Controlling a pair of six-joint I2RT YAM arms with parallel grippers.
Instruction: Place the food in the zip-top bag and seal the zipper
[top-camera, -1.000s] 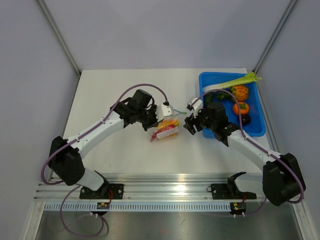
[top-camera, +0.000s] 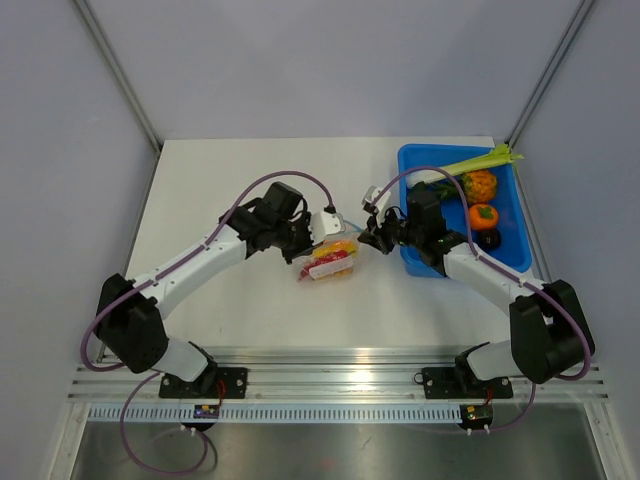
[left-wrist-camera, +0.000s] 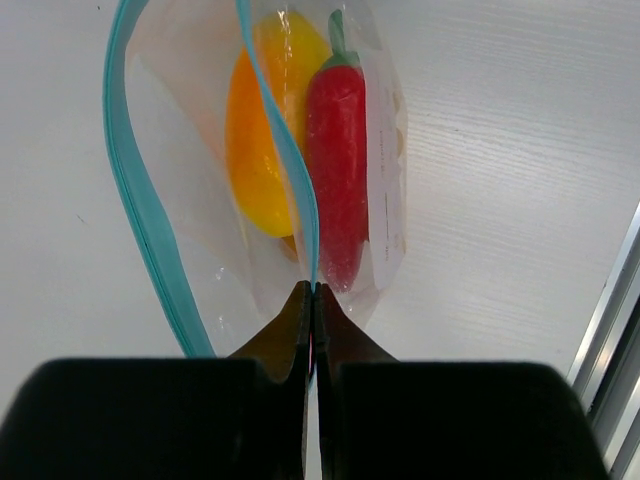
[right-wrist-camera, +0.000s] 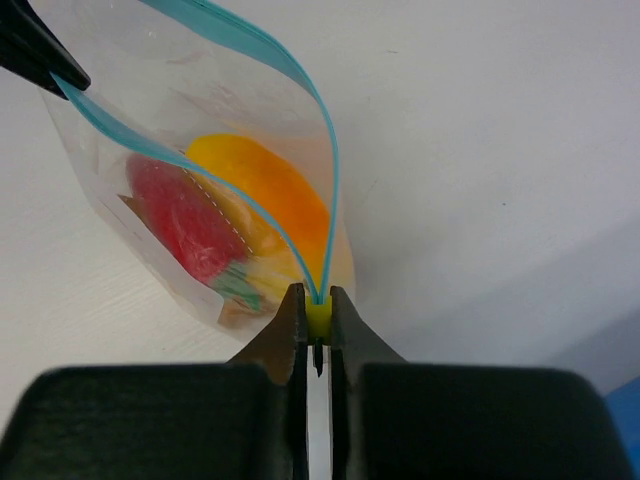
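Observation:
A clear zip top bag (top-camera: 341, 268) lies mid-table, its blue zip strips (left-wrist-camera: 150, 230) parted so the mouth gapes. Inside it are a red chili pepper (left-wrist-camera: 337, 160) and a yellow-orange food item (left-wrist-camera: 262, 120). One strip runs in between the closed fingertips of my left gripper, which is shut on the bag's rim. At the opposite end of the mouth, where both strips meet, my right gripper is shut on a yellow slider (right-wrist-camera: 319, 322). The left gripper's dark tip also shows at the upper left of the right wrist view.
A blue bin (top-camera: 405, 160) stands at the back right, beneath and behind the right arm. It holds leek-like greens (top-camera: 470, 163), an orange pepper (top-camera: 483, 217) and other vegetables. White table is clear left and in front.
My right gripper has moved left and in to the bag's right end, and now grips there. The bag has shifted slightly; the left arm has barely moved.

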